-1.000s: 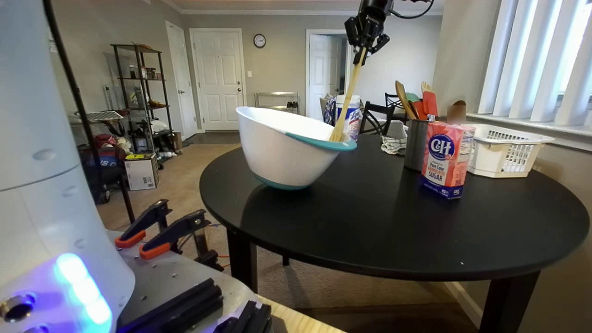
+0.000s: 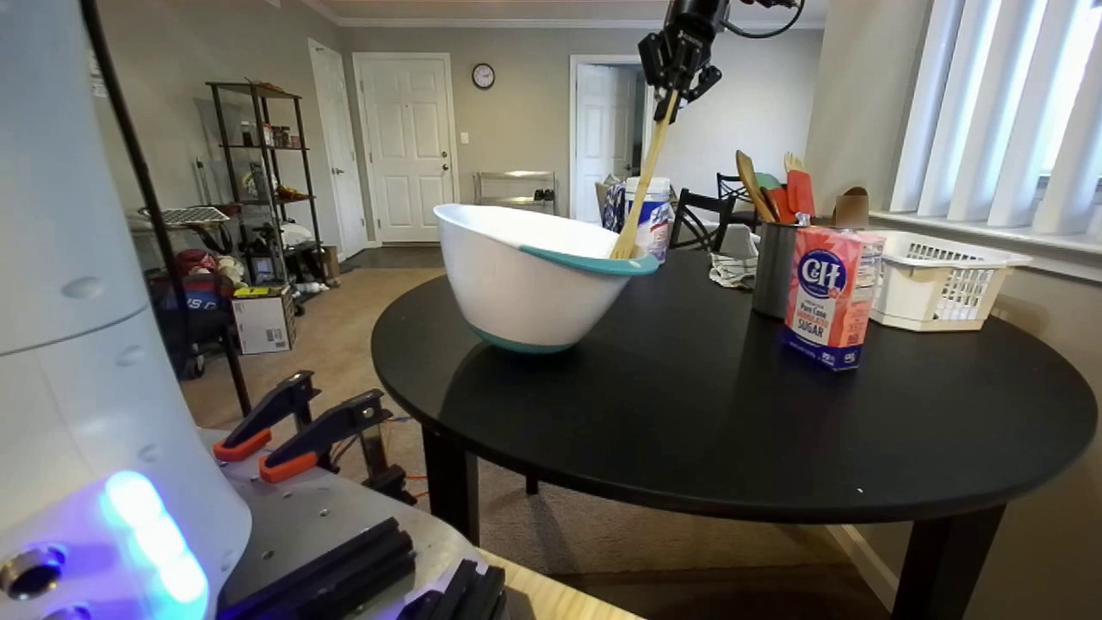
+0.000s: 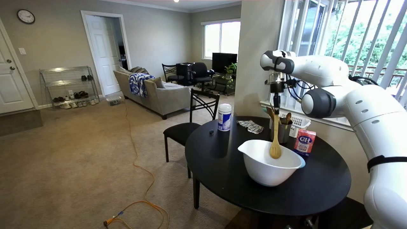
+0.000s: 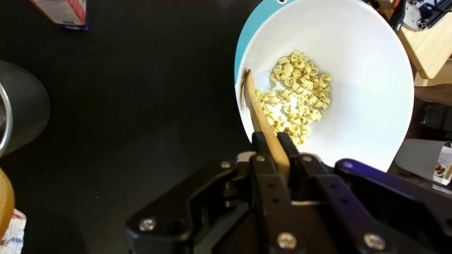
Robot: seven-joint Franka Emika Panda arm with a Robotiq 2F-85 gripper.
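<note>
My gripper [image 2: 673, 108] is shut on the handle of a slotted wooden spoon [image 3: 276, 139], which hangs head down. In the wrist view the spoon's head [image 4: 249, 86] is inside the white mixing bowl [image 4: 360, 80], up against the wall beneath its teal rim section. Short curled pasta [image 4: 296, 99] lies on the bowl floor, to the right of the spoon. Exterior view 1 has the bowl leaning, its teal side lower than the opposite rim. The fingers stand well above the rim.
A sugar box [image 2: 826, 300], a metal utensil holder [image 3: 284, 131] and a white basket [image 2: 935, 284] stand on the table's window side. The wipes canister [image 3: 224, 117] and a cloth [image 3: 250, 126] lie farther back. Bare black tabletop [image 2: 661, 413] surrounds the bowl's front.
Gripper, spoon and bowl have all shifted slightly left in exterior view 1. The grip on the spoon looks the same, and the other table items have not moved.
</note>
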